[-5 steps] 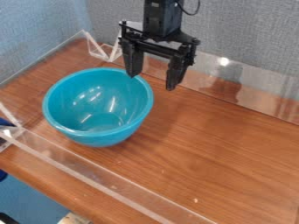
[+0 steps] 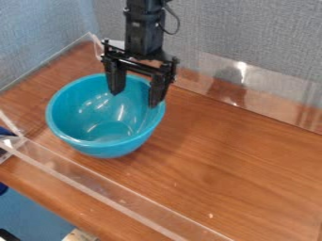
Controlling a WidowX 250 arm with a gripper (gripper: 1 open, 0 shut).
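A teal plastic bowl (image 2: 94, 127) sits on the wooden table at the left, empty inside as far as shows. My black gripper (image 2: 136, 87) hangs over the back and right part of the bowl, its two fingers spread apart with nothing visible between them. The fingertips reach down to about rim height; whether they touch the bowl cannot be told.
The wooden table (image 2: 246, 174) is clear on the right. Transparent plastic walls border the table at back and front. A small dark blue object (image 2: 4, 139) is partly visible at the left edge.
My gripper has moved left and lower, from behind and right of the bowl to over it. The bowl has not visibly moved.
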